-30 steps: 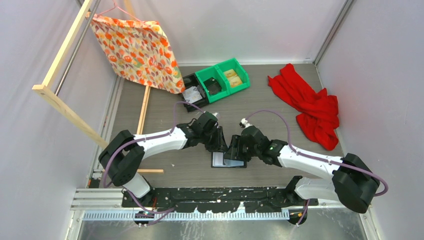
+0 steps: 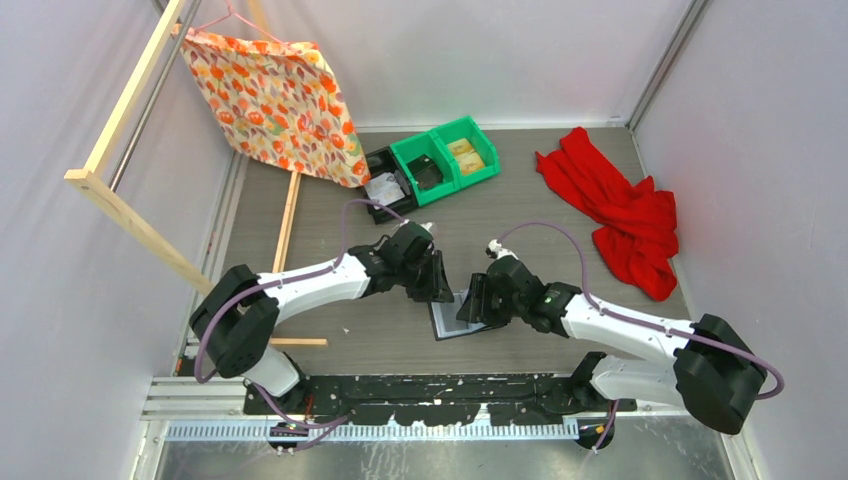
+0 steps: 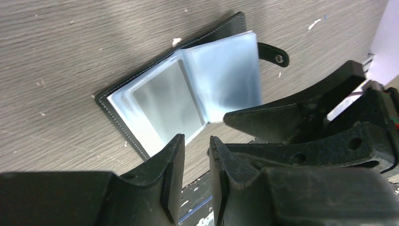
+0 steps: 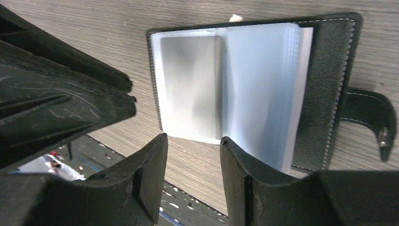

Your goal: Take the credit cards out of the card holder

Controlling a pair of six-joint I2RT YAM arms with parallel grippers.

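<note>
The card holder (image 3: 235, 26) lies unfolded on the table between my two grippers, its black stitched cover under clear bluish sleeves (image 4: 261, 84). A grey card shows in the sleeve on one half; in the right wrist view this same grey card (image 4: 190, 84) lies at the holder's left. My left gripper is partly open above the holder's near edge, nothing between its fingers. Over the other side, my right gripper stands open and empty, its fingers (image 3: 277, 113) reaching in from the right in the left wrist view.
Green bins (image 2: 455, 160) and a black bin (image 2: 380, 205) stand at the back. A red cloth (image 2: 620, 215) lies to the right. At the left, a patterned cloth (image 2: 275, 105) hangs on a wooden frame (image 2: 135, 90). Table space behind the grippers is clear.
The holder has turned slightly and now lies at a slant, a little further right. My right gripper has shifted slightly right, away from the left one, which has hardly moved.
</note>
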